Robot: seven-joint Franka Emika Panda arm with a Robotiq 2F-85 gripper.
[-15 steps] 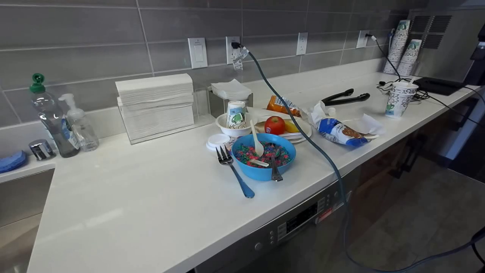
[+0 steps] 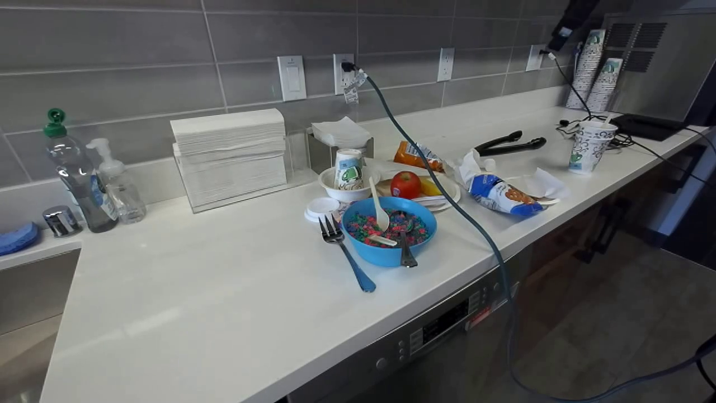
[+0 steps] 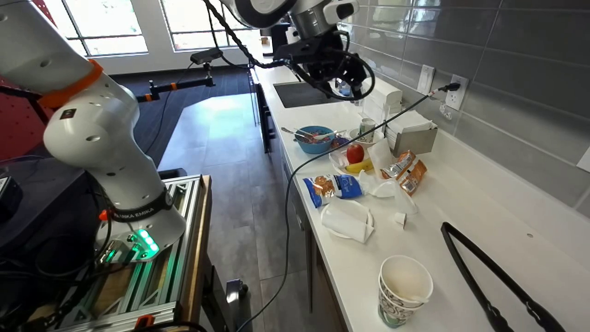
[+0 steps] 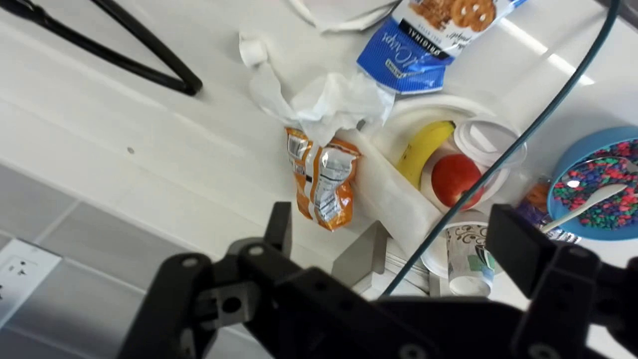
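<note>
My gripper is open, its two dark fingers wide apart with nothing held between them. It hangs above the counter, cables looped round it in the second exterior view. Below it in the wrist view lie an orange snack bag [image 4: 326, 179], a crumpled white napkin [image 4: 338, 104], a blue snack bag [image 4: 412, 51], a banana [image 4: 424, 149] and a red apple [image 4: 454, 179]. A patterned paper cup [image 4: 469, 257] lies near one finger. The blue bowl [image 2: 389, 252] holds colourful bits and several utensils, and a fork [image 2: 352, 258] rests on the counter beside it.
A slack, curving cable [image 2: 463, 215] runs from the wall outlet across the counter and over its front edge. Black tongs [image 3: 486, 282] and a paper cup [image 3: 404, 290] stand apart. Paper towels [image 2: 231, 158] stack against the wall. Bare counter stretches left of the bowl.
A dark part of the arm has come into the upper right of the first exterior view, above the outlets; earlier a dark part showed at the right edge. The counter items look unmoved.
</note>
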